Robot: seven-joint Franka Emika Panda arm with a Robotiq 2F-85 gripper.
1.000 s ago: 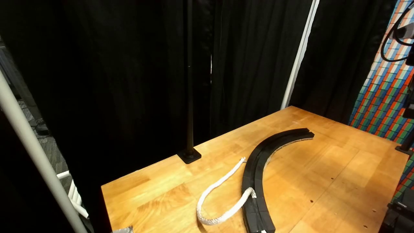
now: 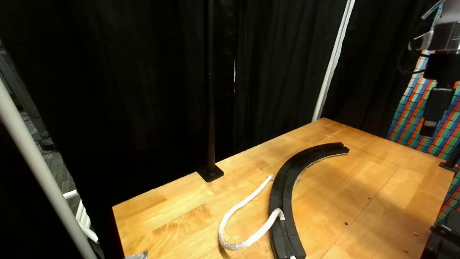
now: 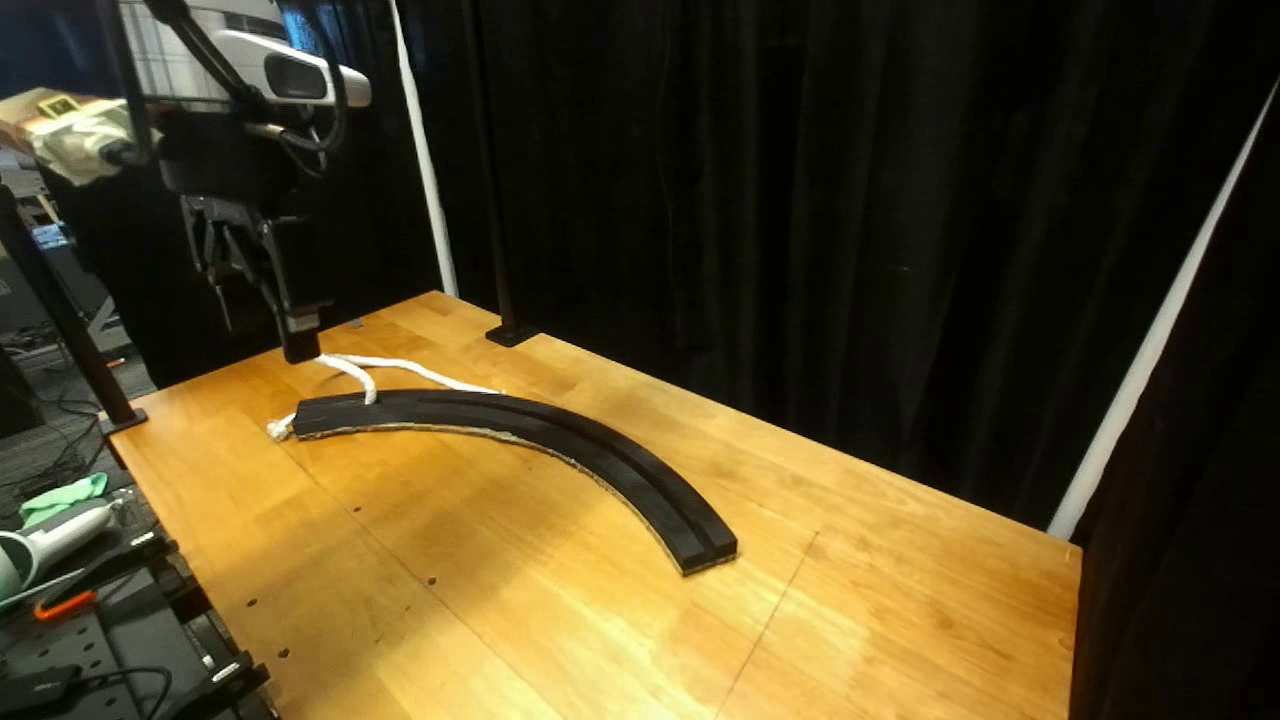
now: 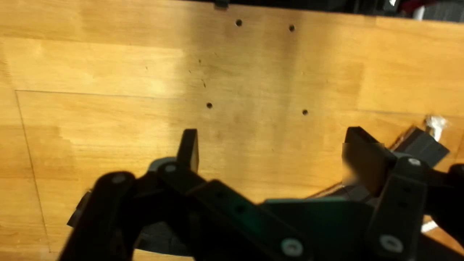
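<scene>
A curved black channel piece (image 2: 282, 185) with a groove along its top lies flat on the wooden table (image 3: 540, 624). White rope (image 2: 235, 211) loops out onto the wood on its outer side, and one stretch crosses onto the channel near one end. By that end in exterior view 2, a frayed rope tip (image 3: 280, 427) pokes out. High over the table stands my gripper, its two fingers wide apart and only bare wood visible between them. In the wrist view, parts of the channel (image 4: 422, 145) show behind the gripper; its middle is mostly hidden.
Black posts stand on base plates (image 2: 210, 172) at the table's edges, with black curtains behind. A cluttered cart (image 3: 108, 624) with tools sits beside the table. The wood on the channel's inner side is clear apart from small holes.
In exterior view 1, my arm and gripper have come further into view from the right edge, moving leftward. The rope and black channel have stayed put.
</scene>
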